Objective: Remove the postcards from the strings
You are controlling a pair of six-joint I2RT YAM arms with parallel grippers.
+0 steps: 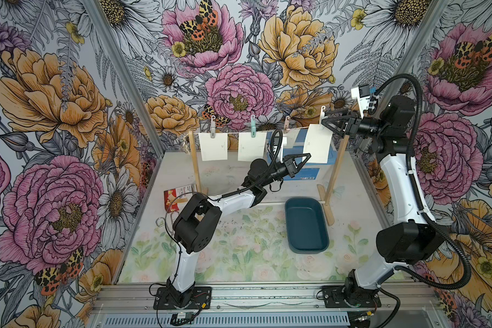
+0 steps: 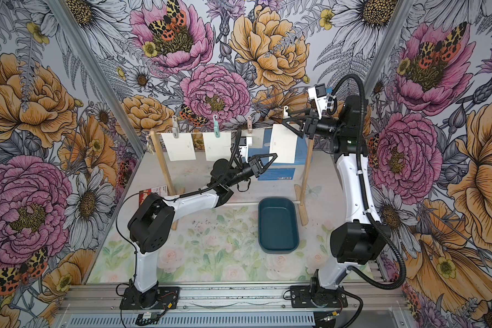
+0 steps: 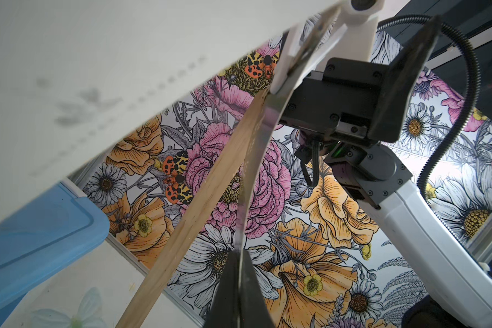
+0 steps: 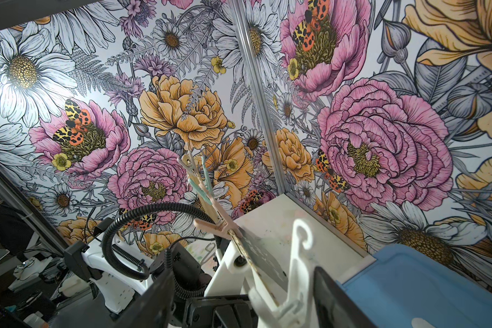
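Four cream postcards hang from a string between wooden posts: the left card (image 1: 213, 146), the middle card (image 1: 251, 147), one partly hidden behind my left gripper, and the right card (image 1: 316, 143). Pegs hold them: a grey peg (image 1: 213, 124), a green peg (image 1: 253, 126), and a white peg (image 4: 300, 273) on the right card. My left gripper is shut at the right card's lower left corner, its thin edge running down between the fingertips. Up at the string, my right gripper (image 1: 327, 117) has its fingers apart on both sides of the white peg; a gap shows in the right wrist view.
A pink peg (image 1: 287, 122) also sits on the string. The empty dark teal bin (image 1: 306, 249) stands on the table in front of the right post (image 1: 337, 161). Behind the cards is a blue box (image 4: 421, 289). A red and white packet (image 1: 178, 195) lies far left.
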